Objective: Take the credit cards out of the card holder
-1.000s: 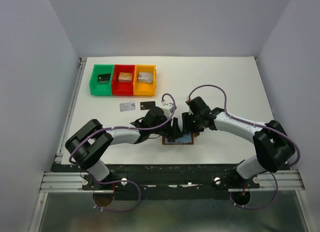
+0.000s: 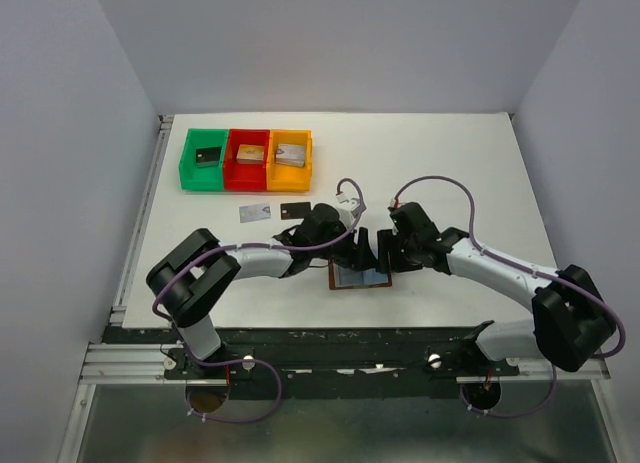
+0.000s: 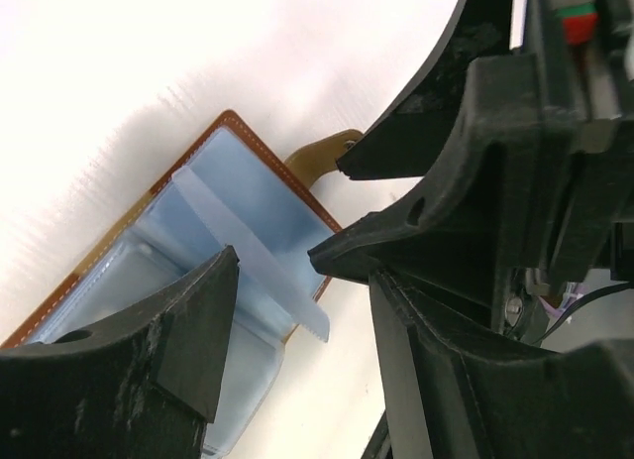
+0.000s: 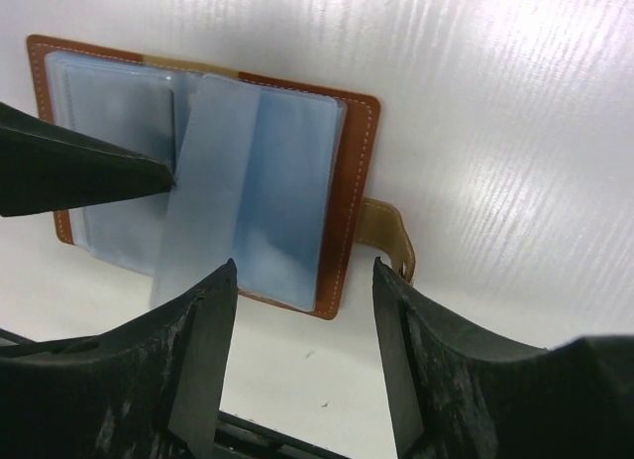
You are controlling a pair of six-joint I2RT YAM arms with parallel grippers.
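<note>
The card holder (image 2: 361, 282), brown-edged with clear pockets, lies open on the table between my two grippers. From its right part a clear pocket flap (image 4: 205, 172) stands up on edge. In the left wrist view this flap (image 3: 260, 266) runs between the parted fingers of my left gripper, close to the left finger. My right gripper is open over the holder's right edge, nothing between its fingers. A dark fingertip (image 4: 89, 170) of the left gripper reaches the flap in the right wrist view. Whether cards remain in the pockets is hard to tell.
A grey card (image 2: 255, 213) and a black card (image 2: 296, 210) lie on the table behind the left arm. Further back are green (image 2: 188, 167), red (image 2: 236, 170) and yellow (image 2: 305, 173) trays holding cards. The table's right rear is clear.
Both grippers have moved to the right, the left one also slightly toward the back and the right one slightly toward the front edge. The card holder has shifted a little to the right.
</note>
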